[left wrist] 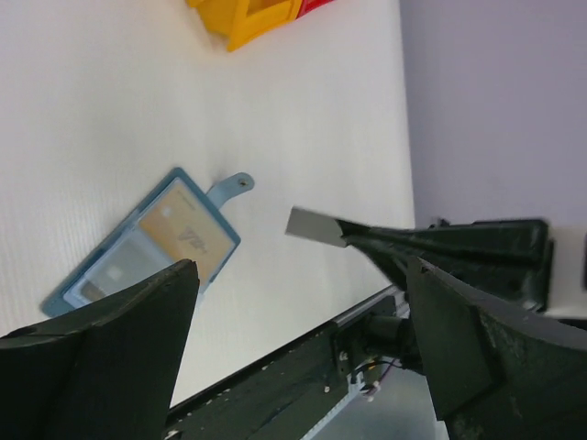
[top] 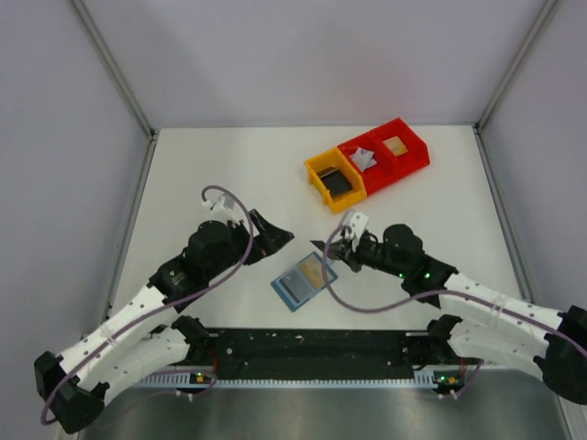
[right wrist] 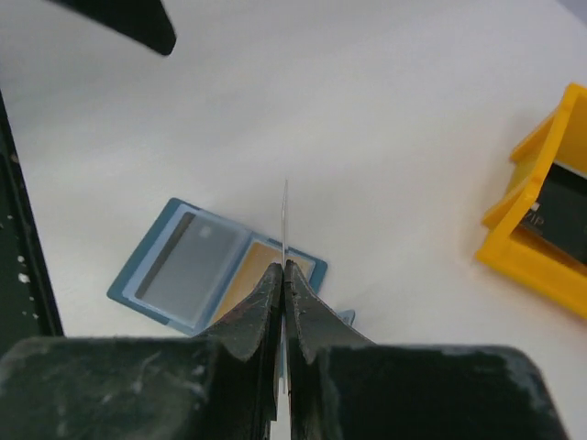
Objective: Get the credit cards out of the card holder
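Note:
The blue card holder [top: 295,290] lies open on the table with two clear pockets, its strap tab [left wrist: 231,188] sticking out. A tan face [left wrist: 188,227] shows in one pocket, while the other looks greyish and clear. My right gripper is shut on a thin card, raised above the table; the right wrist view shows this card nearly edge-on. Left of it, my left gripper is open and empty, clear of the holder. A dark fingertip [right wrist: 151,29] of the left gripper enters the right wrist view.
At the back stands a yellow box [top: 324,159] with dark cards inside. A red box [top: 394,174] adjoins it, holding a whitish item [top: 363,159] and a tan item [top: 395,146]. The table's left side is bare.

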